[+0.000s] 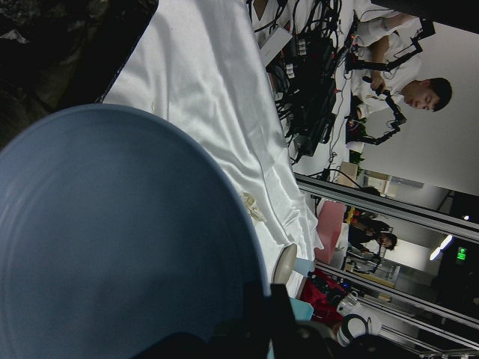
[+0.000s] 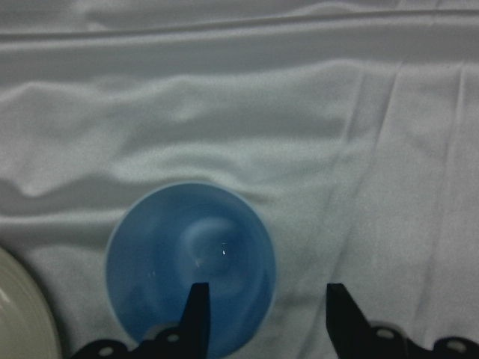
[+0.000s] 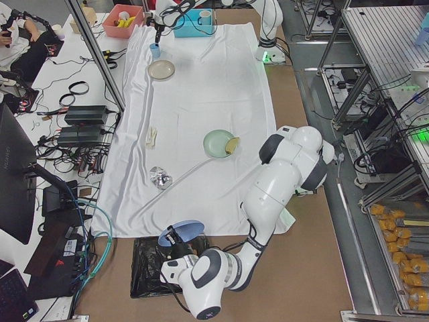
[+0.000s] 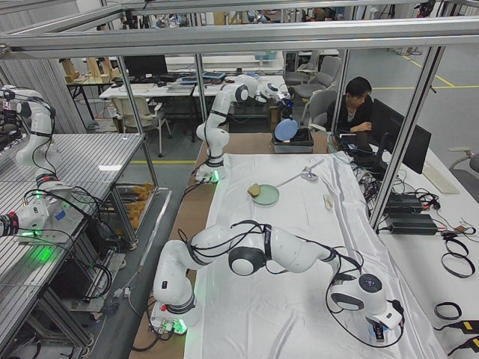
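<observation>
My left gripper (image 3: 175, 243) is shut on the rim of the blue plate (image 3: 188, 228) (image 4: 286, 129) (image 1: 120, 239), tilted up over the black-lined bin (image 3: 144, 275) at the near end of the cloth. No blocks show on the plate's visible face; the bin's contents are mostly hidden. At the far end, my right gripper (image 3: 157, 33) stands open above and beside a blue cup (image 3: 154, 51) (image 2: 191, 254), nothing between its fingers.
A beige plate (image 3: 161, 69) lies beside the cup. A green plate (image 3: 214, 141) with a yellow item (image 3: 232, 145), a shiny item (image 3: 161, 178) and pale gloves (image 3: 151, 137) lie on the white cloth (image 3: 191, 94). The middle is largely clear.
</observation>
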